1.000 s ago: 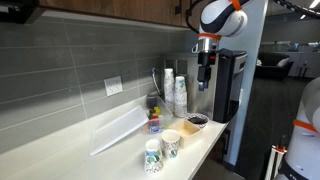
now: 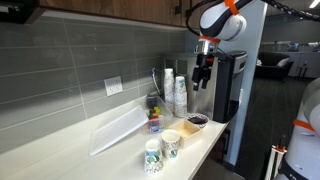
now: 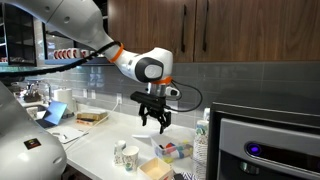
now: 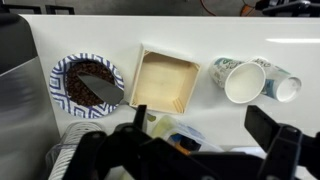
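My gripper hangs well above the counter, its fingers wide apart and empty. Below it, in the wrist view, lies a shallow open wooden box (image 4: 165,82), empty inside. A blue-and-white patterned bowl (image 4: 61,99) to its left holds dark brown beans (image 4: 88,88) with a grey scoop or blade resting in them. Two patterned white cups stand close together at the right: the nearer cup (image 4: 240,80) and the other cup (image 4: 284,87). In exterior view 1 the gripper (image 2: 202,82) is high over the box and bowl.
A clear bin (image 3: 172,153) with colourful items stands near the wall, partly hidden by my fingers in the wrist view. Tall stacks of cups (image 2: 180,95) rise behind the box. A white board (image 2: 118,130) lies by the wall. The counter's left front is bare.
The gripper has turned or shifted a little in exterior view 1; its two fingers show separately now, where they overlapped before. The objects on the counter have stayed put.
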